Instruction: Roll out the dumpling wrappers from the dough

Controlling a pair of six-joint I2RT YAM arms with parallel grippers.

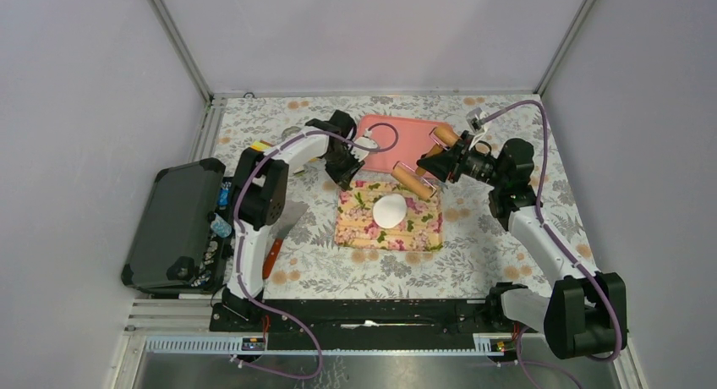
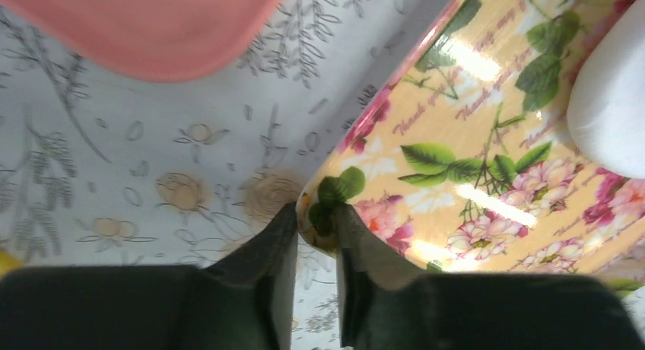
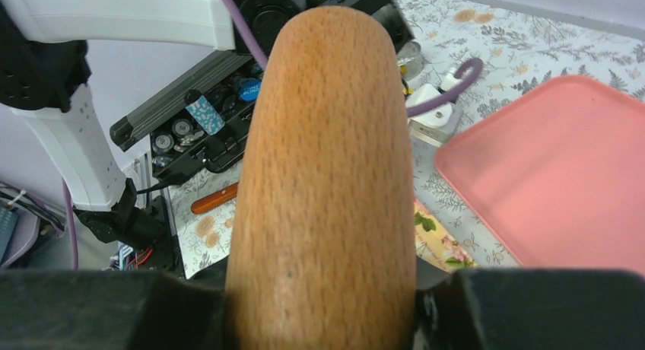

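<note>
A round white piece of dough (image 1: 390, 211) lies on the flowered board (image 1: 431, 237), which sits on the patterned tablecloth. My left gripper is at the board's far left corner, its fingers a little apart; the corner shows between and beyond the tips. The right gripper (image 1: 437, 163) is shut on the wooden rolling pin (image 1: 413, 183), held by its handle above the board's far right corner. From the right wrist, that wooden part (image 3: 323, 175) stands between the fingers and hides much of the scene.
Behind the board is an empty pink tray (image 1: 406, 125), partly under both arms. An orange-handled scraper (image 1: 271, 255) lies to the left on the cloth. A black open case (image 1: 173, 224) stands at the far left. Cloth in front and right of the board is clear.
</note>
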